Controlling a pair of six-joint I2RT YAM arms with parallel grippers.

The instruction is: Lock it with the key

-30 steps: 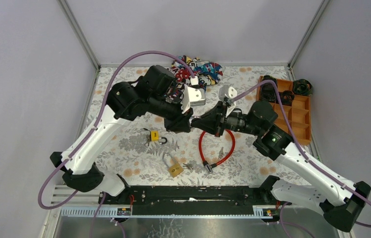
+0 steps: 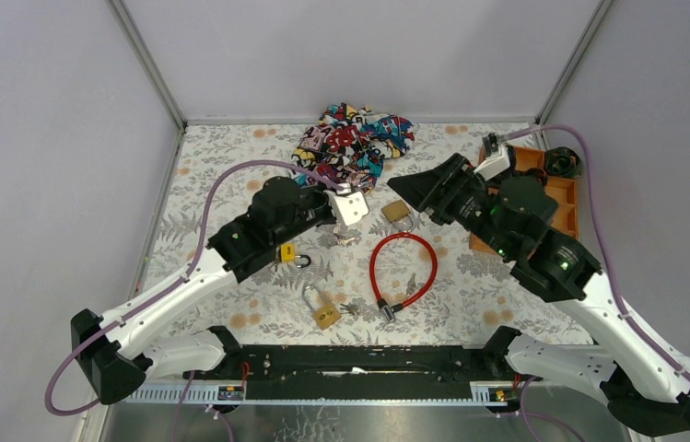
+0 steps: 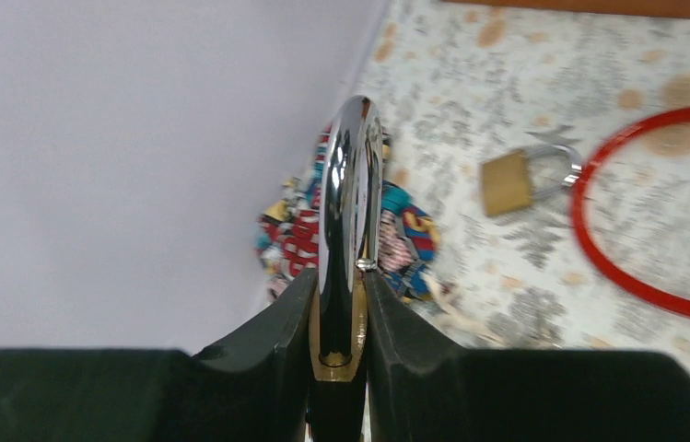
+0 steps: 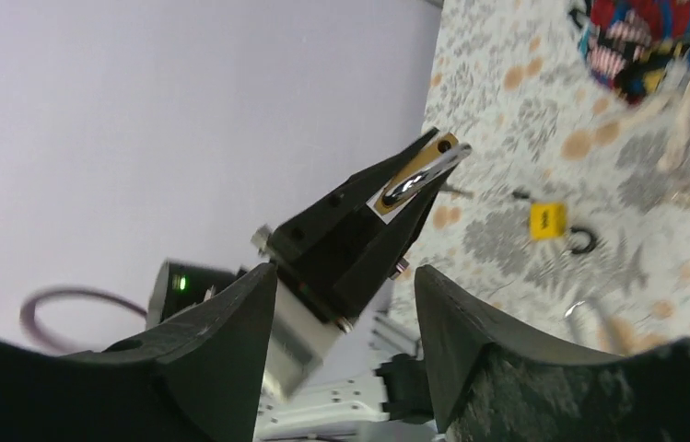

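A padlock with a brass body and a shiny steel shackle [image 3: 350, 175] is clamped in my left gripper, its shackle pointing away from the fingers. The right wrist view shows the same padlock [image 4: 426, 175] between the left fingers, off the table. Whether its shackle is locked, I cannot tell. My right gripper [image 2: 417, 196] is partly open, apart from the left one and to its right in the top view; nothing shows between its fingers. I see no key at the held padlock. Small keys [image 2: 350, 308] lie on the table.
On the table lie a brass padlock [image 2: 396, 212], a yellow padlock [image 2: 286, 251], a larger brass padlock [image 2: 326, 316] and a red cable lock [image 2: 374, 267]. Patterned cloth [image 2: 345, 143] is bunched at the back. An orange compartment box [image 2: 562, 190] stands at the right.
My grippers were together at the middle. The right one has opened and drawn away to the right and back. The left one has shifted toward the back, still with the padlock.
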